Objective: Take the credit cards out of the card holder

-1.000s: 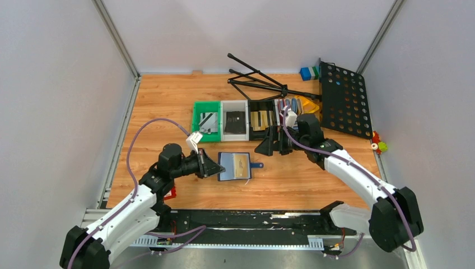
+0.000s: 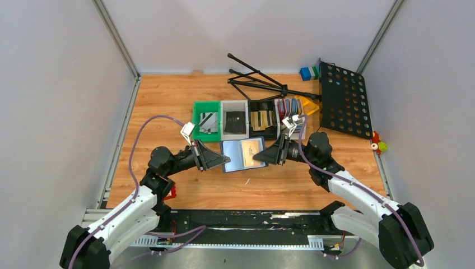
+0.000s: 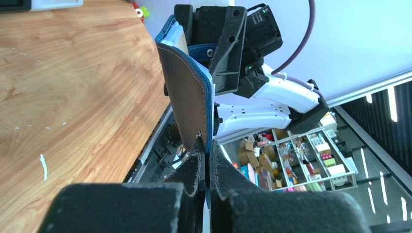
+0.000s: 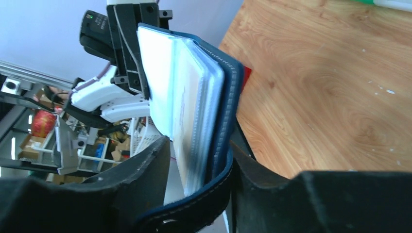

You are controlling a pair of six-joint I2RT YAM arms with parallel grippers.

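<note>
The open card holder point(image 2: 235, 154), blue-edged with clear sleeves and a tan card inside, is held up between both arms. My left gripper point(image 2: 223, 160) is shut on its left edge; in the left wrist view its dark outer cover point(image 3: 182, 92) rises from the fingertips. My right gripper point(image 2: 263, 158) is at its other edge, where the sleeves point(image 4: 197, 116) and cover sit between the fingers, which are partly open; whether they grip it cannot be told.
A row of bins point(image 2: 234, 105) lies behind the holder. A black folded stand point(image 2: 257, 78) and perforated black panel point(image 2: 344, 98) stand at the back right. The front table is mostly clear.
The holder has moved up and slightly right with my left gripper. My right gripper has come down to meet the holder's right edge.
</note>
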